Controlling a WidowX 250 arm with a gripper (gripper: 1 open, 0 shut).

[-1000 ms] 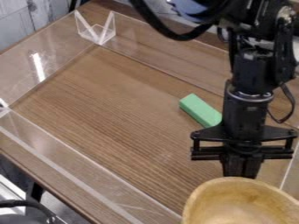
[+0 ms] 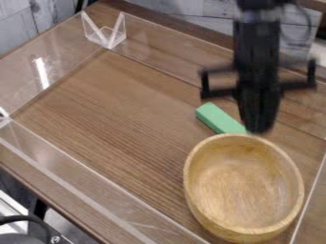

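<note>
My gripper (image 2: 257, 116) hangs blurred at the upper right, above and behind a round yellow bowl (image 2: 242, 186); its fingertips are too blurred to make out clearly, and it looks shut, with nothing visible held. A green block (image 2: 218, 117) lies on the wooden table just behind the bowl's left side, left of the gripper.
A clear plastic holder (image 2: 105, 29) stands at the back left. The left and middle of the table (image 2: 102, 124) are clear. Dark cables (image 2: 32, 225) lie off the table's edge at the lower left.
The arm has risen quickly toward the back, now blurred. The yellow bowl sits higher in the view and farther back, with more of it visible.
</note>
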